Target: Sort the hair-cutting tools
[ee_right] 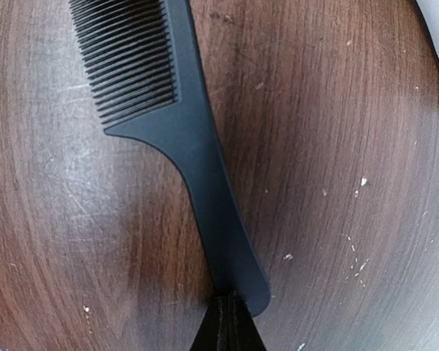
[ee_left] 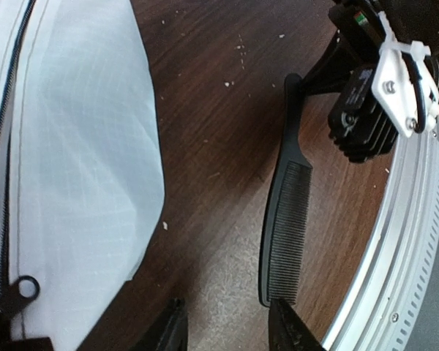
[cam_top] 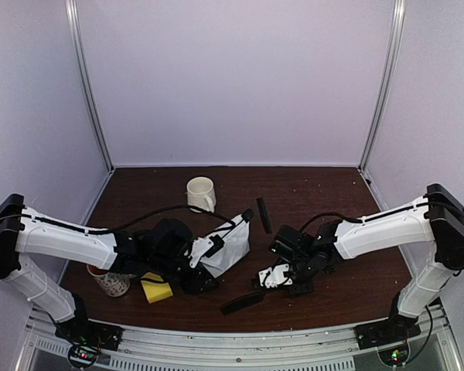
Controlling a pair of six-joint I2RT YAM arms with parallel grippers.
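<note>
A black comb (ee_left: 285,234) (ee_right: 212,197) lies on the table with its teeth end toward my left gripper, whose fingers are apart with nothing visible between them. My right gripper is shut at the tip of the comb's handle, its fingertips touching it, with no thickness of comb clearly between them. A white zippered pouch (cam_top: 232,247) (ee_left: 80,146) lies beside my left gripper. A second dark, narrow piece (cam_top: 263,216), perhaps another comb, lies behind, right of the pouch.
A white mug (cam_top: 200,193) stands at the back. A patterned mug (cam_top: 112,284) and a yellow sponge (cam_top: 157,292) are at the front left, partly under the left arm. The back right of the table is clear. The metal frame edge (ee_left: 380,270) runs along the front.
</note>
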